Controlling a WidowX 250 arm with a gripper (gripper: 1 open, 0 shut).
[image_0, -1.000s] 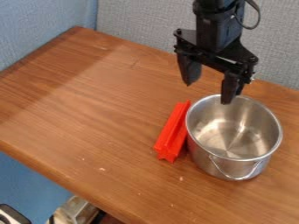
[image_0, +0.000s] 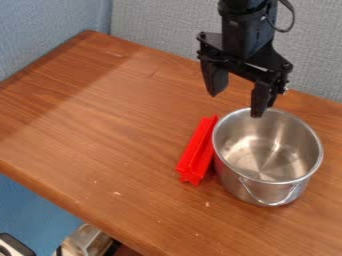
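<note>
My black gripper (image_0: 237, 92) hangs open at the top right, its two fingers spread apart with nothing between them, one finger above the back rim of a shiny steel pot (image_0: 267, 164). The pot stands on the wooden table with a thin wire handle on its front side and looks empty. Just to the left of the pot, a red elongated object (image_0: 198, 150) lies on the table, pointing toward the back.
The wooden table (image_0: 94, 110) is clear across its left and middle. Grey-blue padded walls rise behind and at the left. Metal parts (image_0: 87, 240) sit past the table's front-left edge.
</note>
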